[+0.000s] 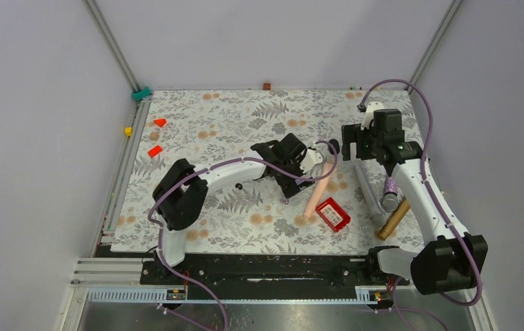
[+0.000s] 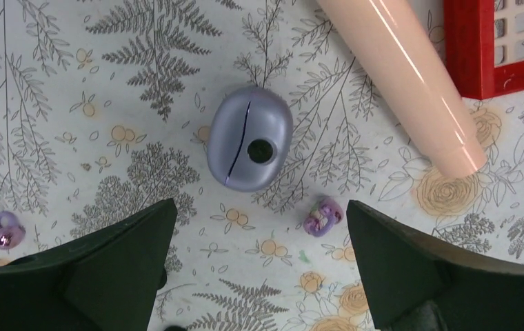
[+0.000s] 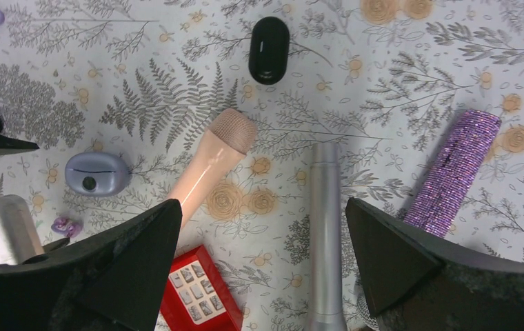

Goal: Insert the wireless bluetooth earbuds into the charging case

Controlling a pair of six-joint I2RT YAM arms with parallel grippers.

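The lavender charging case lies closed on the patterned mat below my left gripper, which is open with nothing between its fingers. In the left wrist view, a small purple earbud-like piece lies below right of the case and a pair of shiny purple pieces lies at the far left. In the top view the left arm hides the case. My right gripper is open at the back right, above the mat; its wrist view shows the case at left.
A peach tube, red tray, grey tube, purple glittery cylinder and brown roll crowd the right side. A black oval object lies behind them. Small red blocks sit at left, with clear mat around.
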